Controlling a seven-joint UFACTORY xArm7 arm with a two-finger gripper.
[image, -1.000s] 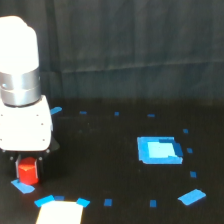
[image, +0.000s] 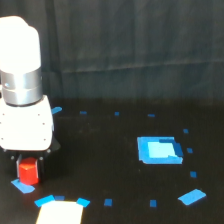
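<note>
A red block (image: 28, 172) is at the lower left of the camera view, directly beneath the white hand of my arm. My gripper (image: 28, 166) is down around it. The dark fingers are hard to make out against the black surface, so I cannot tell whether they press on the block or stand apart from it. The block's upper part is visible below the hand. It appears to be at table level, beside a blue tape mark (image: 22, 186).
A blue-bordered square (image: 146, 158) with a pale centre lies at the right. A cream-coloured object (image: 60, 213) is cut off by the bottom edge, near blue tape pieces. Another blue strip (image: 191, 197) lies at the lower right. The dark middle of the table is clear.
</note>
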